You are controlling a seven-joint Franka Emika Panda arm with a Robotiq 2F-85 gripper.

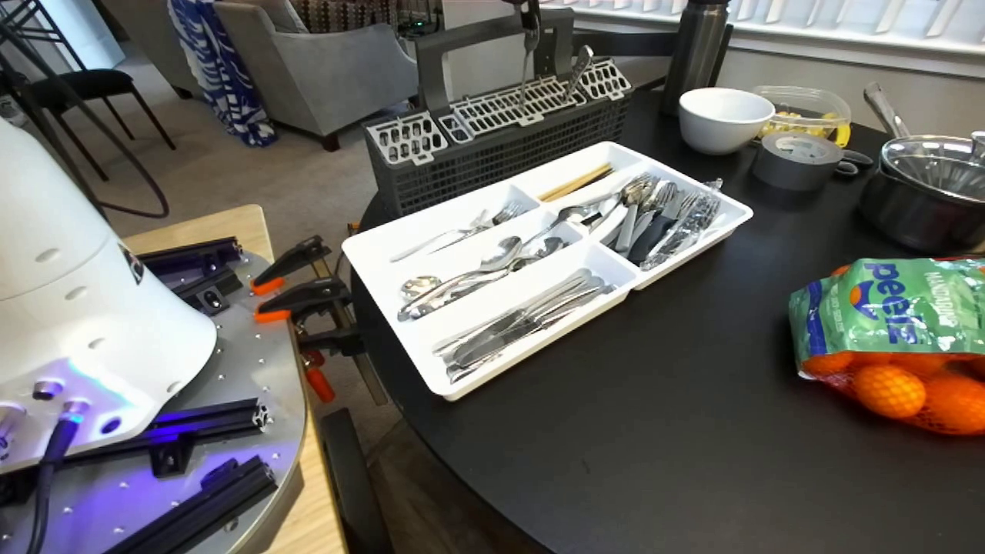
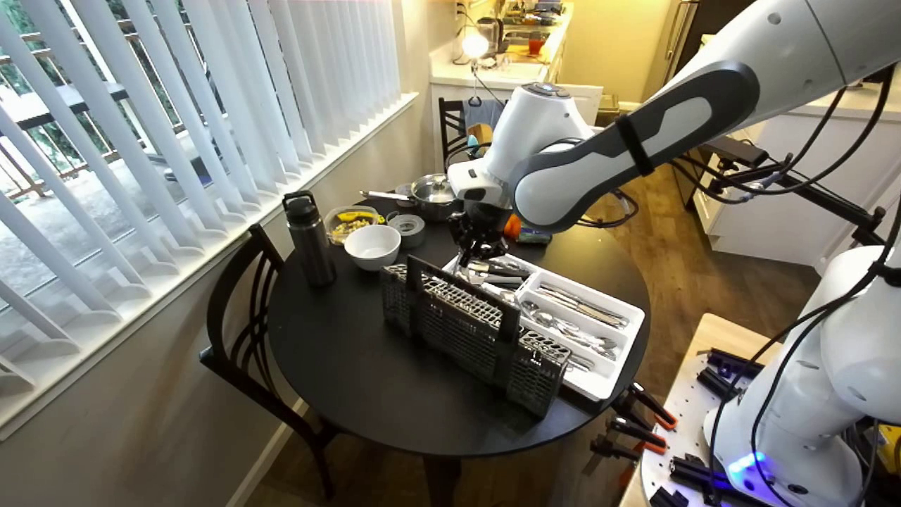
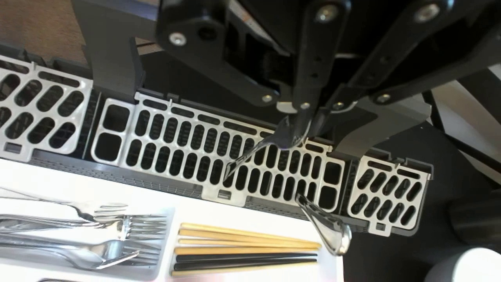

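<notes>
My gripper is shut on the head of a silver utensil [image 3: 263,145], which looks like a fork. Its handle slants down to the slotted grey lid of the dark cutlery basket [image 1: 517,143]; whether the end is clear of the slots I cannot tell. In exterior view 1, the utensil [image 1: 527,66] hangs nearly upright under my gripper [image 1: 531,37] at the top edge. Another silver utensil [image 3: 328,228] stands tilted in the basket, right of mine. The white tray [image 1: 378,268] in front holds forks [image 3: 141,230], chopsticks [image 3: 249,242], spoons [image 1: 480,272] and knives [image 1: 526,323].
The basket's handle [image 1: 429,69] rises close to the gripper. Right of the basket are a dark bottle [image 1: 692,55], a white bowl [image 1: 725,120], a tape roll [image 1: 799,158] and a pot [image 1: 928,203]. A mandarin bag [image 1: 886,323] lies at right. The front table [image 1: 665,443] is otherwise clear.
</notes>
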